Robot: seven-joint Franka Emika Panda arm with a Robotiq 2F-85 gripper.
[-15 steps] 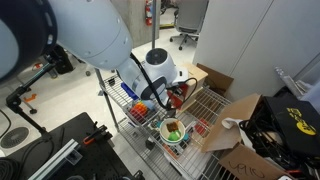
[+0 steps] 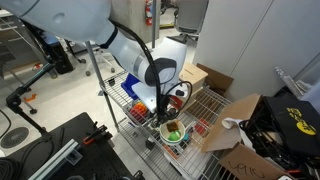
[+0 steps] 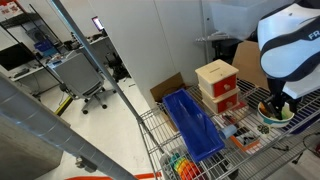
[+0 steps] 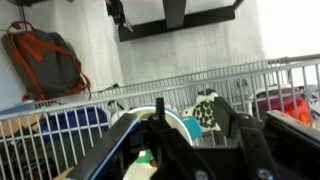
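A white round bowl with green and brown items inside stands on the wire rack. My gripper is just beside the bowl's left side in exterior view 1. In exterior view 2 the bowl sits partly behind the gripper. Looking down from the wrist, my gripper has its two dark fingers apart, with nothing seen held between them. The bowl's white rim curves below the left finger. Past the fingertips lie a spotted pale item and a teal item.
A blue tray and stacked red-and-cream boxes share the rack. An open cardboard box and a black case stand to the right in exterior view 1. Colourful small items lie near the tray.
The arm's white wrist housing has swung rightward and nearer to the bowl in exterior view 1, turning as it moved. The bowl stays in the same place.
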